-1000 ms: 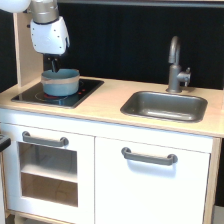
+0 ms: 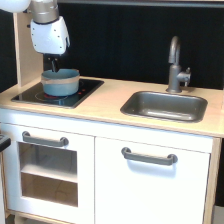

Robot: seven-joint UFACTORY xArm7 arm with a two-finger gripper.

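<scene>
A blue-grey pot [image 2: 61, 84] rests on the black hob [image 2: 84, 90] at the left of the toy kitchen's counter. Coming down from the top left, the white arm [image 2: 49, 35] ends in my dark gripper [image 2: 53, 65], which is at the pot's back left rim. The fingers look small and dark against the black back panel. Whether they touch or hold the rim cannot be made out.
Right of the hob, a grey sink [image 2: 165, 105] with a dark tap [image 2: 177, 68] is set into the wooden counter [image 2: 112, 103]. Bare counter lies between hob and sink. Below are a windowed door [image 2: 48, 134] and a white cupboard door [image 2: 150, 190], both closed.
</scene>
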